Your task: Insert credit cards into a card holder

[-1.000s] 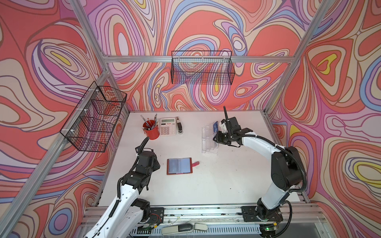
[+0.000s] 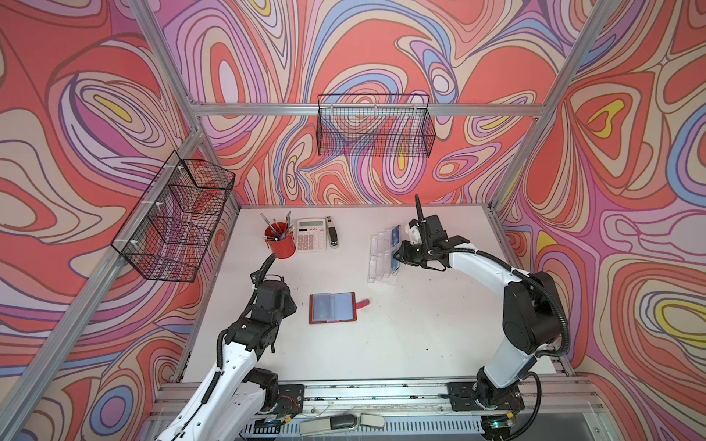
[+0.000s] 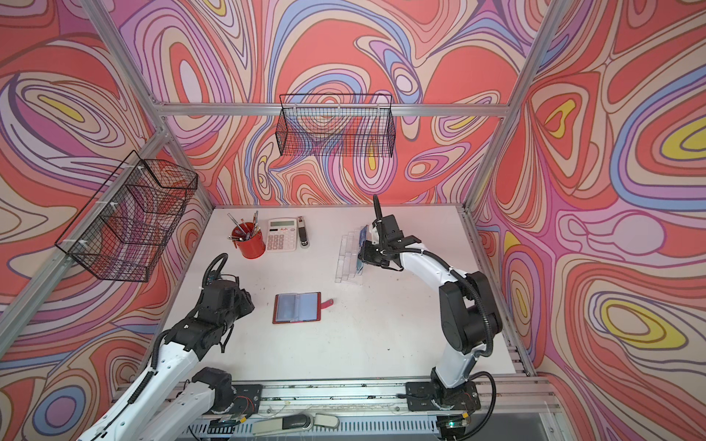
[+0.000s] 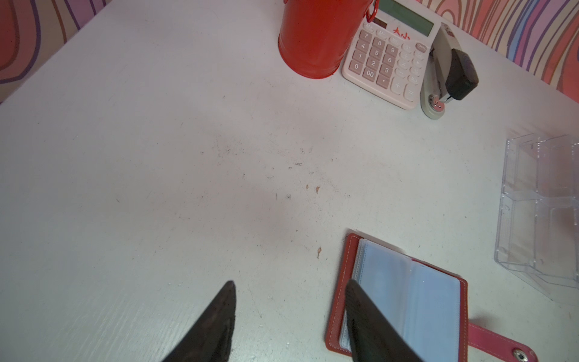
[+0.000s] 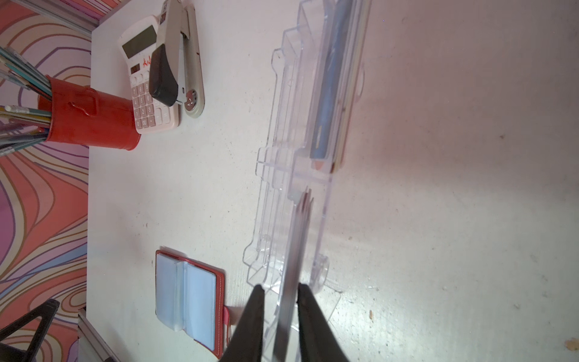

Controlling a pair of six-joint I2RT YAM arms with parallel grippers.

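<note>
The clear tiered acrylic stand (image 5: 280, 120) is on the table, right of centre, with blue cards (image 5: 327, 78) upright in its rear slot and grey cards (image 5: 293, 244) in the nearer part. My right gripper has its fingers either side of the grey cards; whether they grip them is unclear. The red card holder (image 2: 332, 307) lies open front centre, showing clear sleeves and a strap (image 2: 362, 303). My left gripper stands open above the table, left of the holder, nothing between its fingers.
A red pen cup (image 2: 281, 242), pink calculator (image 2: 310, 233) and stapler (image 2: 332, 233) stand at the back left. Wire baskets (image 2: 375, 136) hang on the back and left frame rails. The front right and middle of the table are clear.
The acrylic stand has shifted slightly left since a second ago, and my right gripper has moved very slightly. The left arm is unchanged.
</note>
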